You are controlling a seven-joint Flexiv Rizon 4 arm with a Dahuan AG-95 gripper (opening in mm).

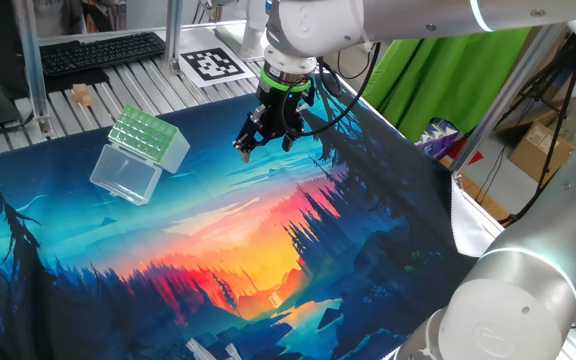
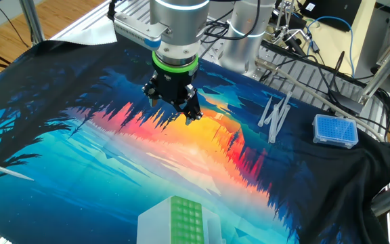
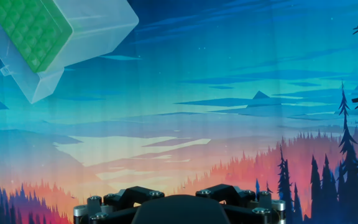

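My gripper [image 1: 266, 148] hangs over the printed cloth with its two fingers spread and nothing between them. In the wrist view the gripper shows only at the bottom edge, its fingers far apart. A box with a green gridded top [image 1: 148, 134] stands on the cloth, its clear lid [image 1: 126, 174] folded open beside it. The second exterior view has the green-topped box [image 2: 185, 220] cut off at the bottom edge, well apart from the gripper [image 2: 172, 110]. At the wrist view's upper left, the same box [image 3: 33, 28] is partly in frame.
Several thin, pale pointed pieces [image 2: 275, 120] lie near a blue-topped box [image 2: 335, 130]. Another slim piece [image 2: 7, 170] lies alone at the left. A keyboard [image 1: 103, 54] and a marker sheet [image 1: 215, 65] border the cloth. The cloth's middle [image 2: 212, 159] is clear.
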